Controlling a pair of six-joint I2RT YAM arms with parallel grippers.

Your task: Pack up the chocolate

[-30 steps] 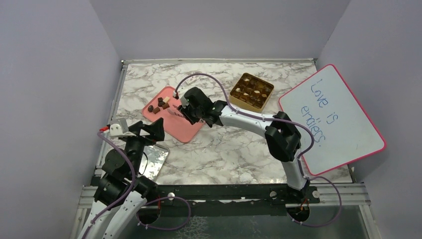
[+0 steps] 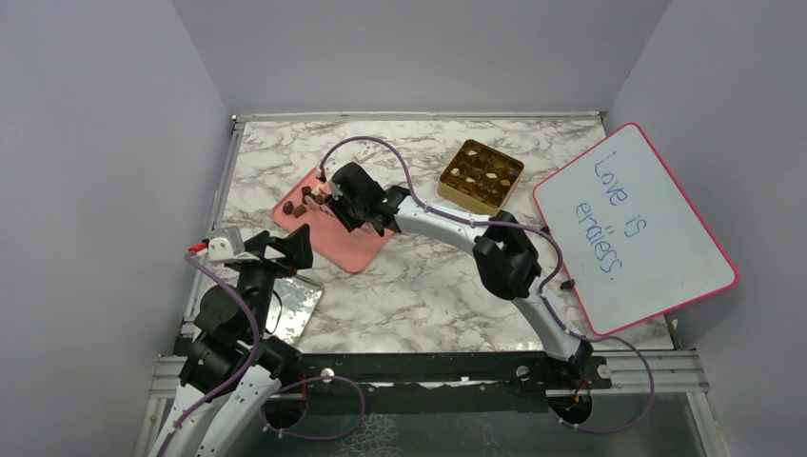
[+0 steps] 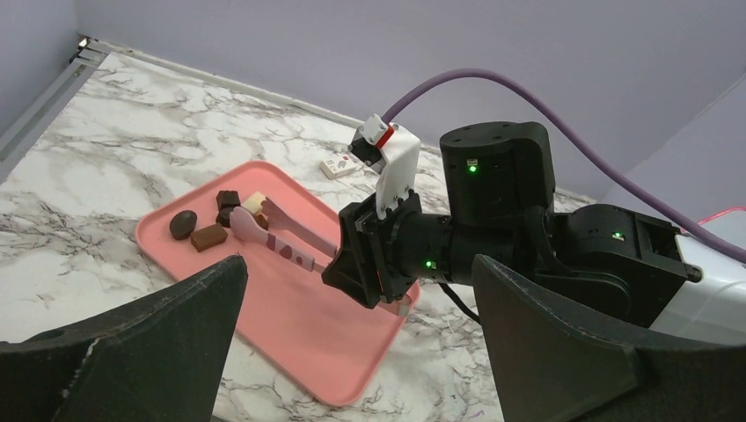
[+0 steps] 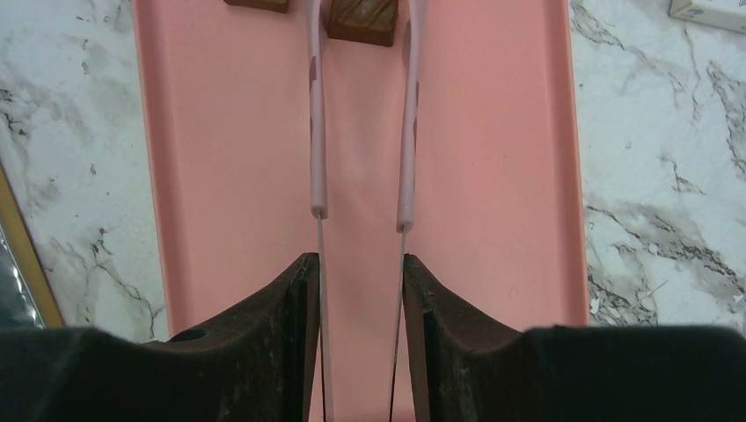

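My right gripper is shut on pink tongs (image 4: 318, 158), whose two arms stand apart. A brown square chocolate (image 4: 362, 25) lies between the arms at the top edge of the right wrist view, where the tongs' tips are cut off. On the pink tray (image 3: 303, 347) lie a dark oval chocolate (image 3: 183, 225), a brown block (image 3: 209, 237), a darker piece (image 3: 228, 200) and a cream piece (image 3: 254, 203). At the back right stands a gold box (image 2: 464, 201) with chocolates in its compartments. Open and empty, my left gripper (image 2: 305, 246) hangs near the tray's front left.
A silver lid or tray (image 2: 300, 303) lies partly under the left arm. Behind the pink tray is a small white block (image 3: 340, 165). A whiteboard (image 2: 638, 233) leans at the right. Bare marble (image 2: 419, 305) lies in front of the right arm.
My right gripper has moved left and slightly back with the tongs, bringing their tips in among the chocolates. The left arm has barely moved. The gold box stands where it was.
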